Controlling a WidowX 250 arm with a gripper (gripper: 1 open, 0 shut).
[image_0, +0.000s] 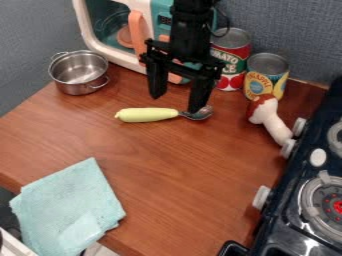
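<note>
My black gripper (178, 92) hangs over the back middle of the wooden table, open, its two fingers pointing down just above and behind a spoon (154, 114) with a pale yellow handle and metal bowl. Nothing shows between the fingers. The spoon lies horizontally on the table.
A steel pot (79, 75) sits at back left. An open toy microwave (103, 25), two cans (266, 78) and a white-and-red figure (270, 121) stand behind and right. A stove (310, 205) is at right, a cloth (67, 208) front left. The table's middle is clear.
</note>
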